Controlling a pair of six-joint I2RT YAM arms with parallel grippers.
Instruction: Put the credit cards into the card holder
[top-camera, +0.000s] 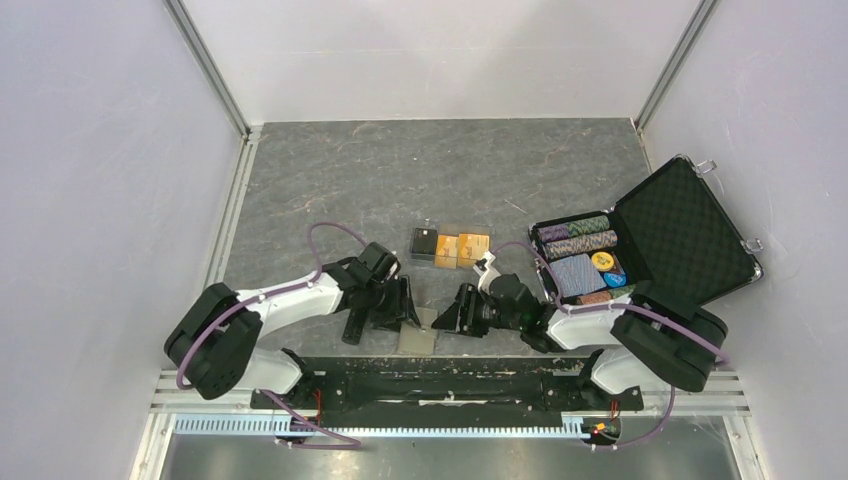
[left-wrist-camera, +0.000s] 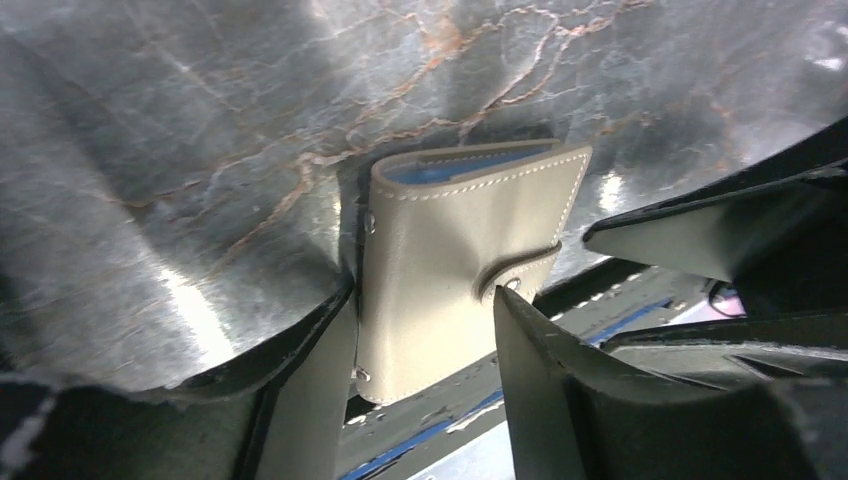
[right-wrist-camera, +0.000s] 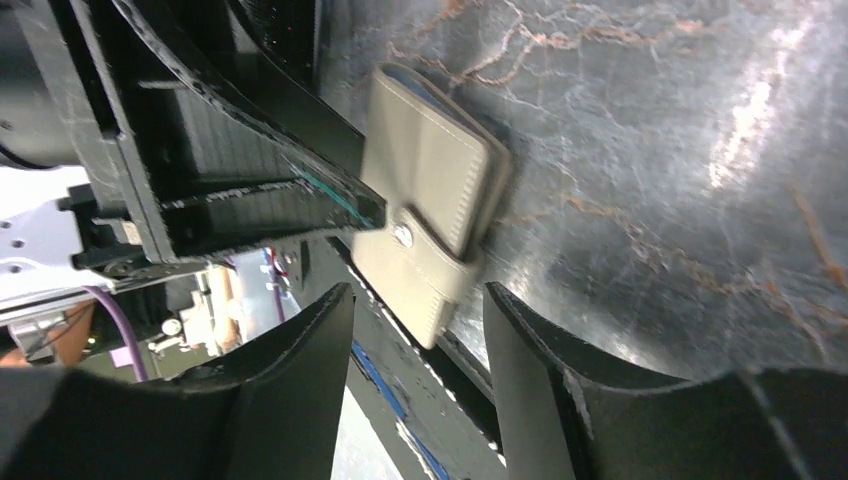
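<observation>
A beige card holder (top-camera: 416, 341) lies on the table near its front edge, between the two arms. Its snap strap is fastened in the left wrist view, and something blue shows inside the folded top of the holder (left-wrist-camera: 455, 240). My left gripper is part open, its fingertips on either side of the holder's lower part as seen from its wrist. My right gripper is also part open, close to the strap side of the holder (right-wrist-camera: 420, 150), with nothing held between its fingers. No loose credit card can be made out.
A clear tray (top-camera: 452, 228) with a black box (top-camera: 424, 242) and orange packs (top-camera: 473, 250) stands mid-table. At right is an open black case (top-camera: 688, 232) with chip rolls. A black object (top-camera: 354, 326) lies by the left gripper. The back of the table is clear.
</observation>
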